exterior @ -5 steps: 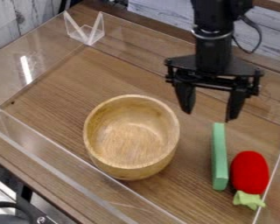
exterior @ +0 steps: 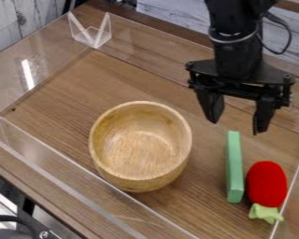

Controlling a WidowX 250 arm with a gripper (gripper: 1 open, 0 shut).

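Note:
My black gripper (exterior: 237, 108) hangs over the right side of the wooden tray, open, its two dark fingers apart with nothing seen between them. Below it lie a long pale green bar (exterior: 234, 166) and, to the bar's right, a red object (exterior: 267, 184) with a light green piece (exterior: 264, 213) at its lower end. A light wooden bowl (exterior: 139, 172) sits left of the green bar, below and left of the gripper.
A clear plastic holder (exterior: 92, 30) stands at the back left. Left of the bowl and behind it the tray is bare wood (exterior: 96, 84), bordered by raised edges. Dark cables show at the lower left outside the tray.
The gripper has moved toward the camera and slightly right over the last second, now sitting a little lower in the view. The bowl, bar and red object have not moved.

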